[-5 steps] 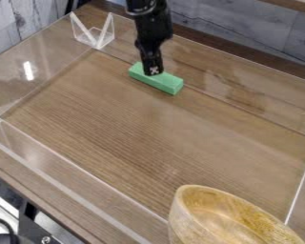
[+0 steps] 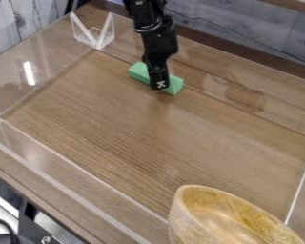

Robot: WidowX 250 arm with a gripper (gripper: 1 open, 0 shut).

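Note:
A small green block (image 2: 172, 86) lies on the wooden table (image 2: 130, 152) in the upper middle of the camera view. The black gripper (image 2: 158, 78) reaches down from the top edge onto the block, its tip covering part of it. Whether its fingers are open or shut on the block is too small and dark to tell.
A cream bowl (image 2: 219, 214) with a yellowish inside sits at the bottom right. Clear plastic pieces (image 2: 91, 29) stand at the upper left and at the left edge. The middle and right of the table are otherwise clear.
The gripper has come down from above the green block onto it, covering more of it. The block looks to be in about the same place.

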